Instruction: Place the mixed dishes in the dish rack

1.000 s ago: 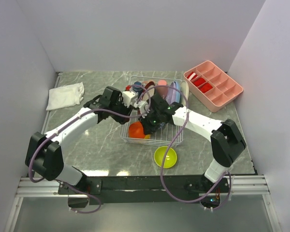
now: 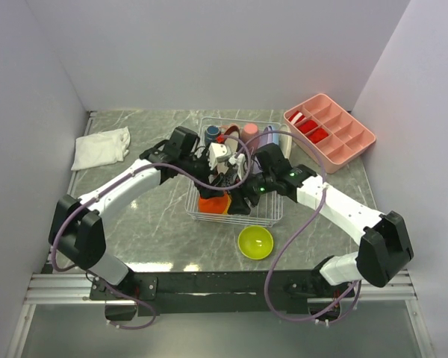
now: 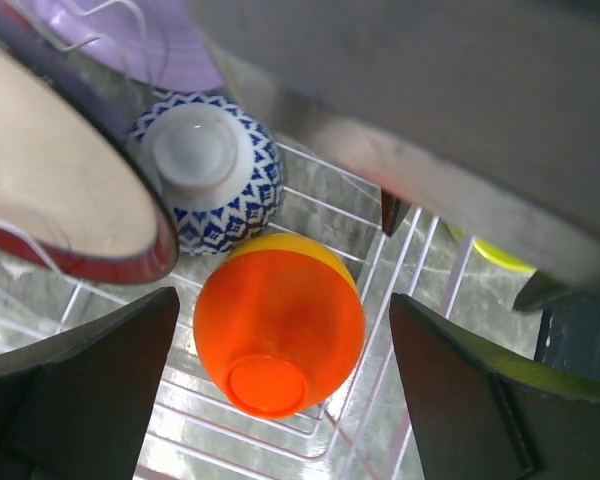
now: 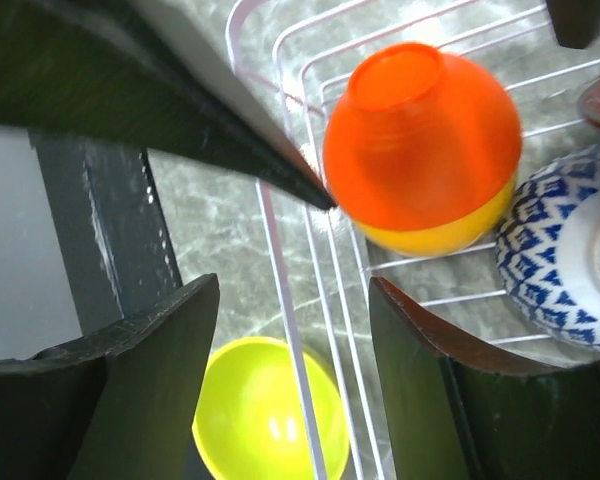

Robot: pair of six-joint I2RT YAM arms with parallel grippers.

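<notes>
Both grippers hang over the wire dish rack (image 2: 269, 221). My left gripper is open above an upside-down orange bowl (image 3: 278, 330) stacked over a yellow one, with nothing held. My right gripper is open over the rack's front edge, beside that orange bowl (image 4: 420, 150). A blue-patterned bowl (image 3: 210, 180) lies upside down next to it. A red-rimmed dish (image 3: 60, 170) and a purple dish (image 3: 170, 40) stand in the rack. A yellow-green bowl (image 2: 255, 242) sits on the counter in front of the rack.
A pink compartment box (image 2: 343, 123) with red items stands at the back right. A folded white cloth (image 2: 101, 148) lies at the back left. The counter to either side of the rack's front is clear.
Both arms have shifted: the left arm slightly right and forward over the rack, the right arm outward to the right, its elbow moving toward the front right.
</notes>
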